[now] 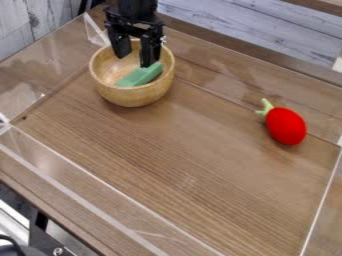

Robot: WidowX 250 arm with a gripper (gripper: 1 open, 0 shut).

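A wooden bowl (131, 92) stands at the upper left of the table, holding a green object (140, 75). My black gripper (136, 52) hangs over the back of the bowl, open, with its fingers reaching down around the bowl's rear part. I cannot tell whether they touch the bowl or the green object.
A red object with a green top (285, 125), like a toy vegetable, lies at the right. The middle and front of the wooden table (160, 180) are clear. A pale edge or wall runs along the back.
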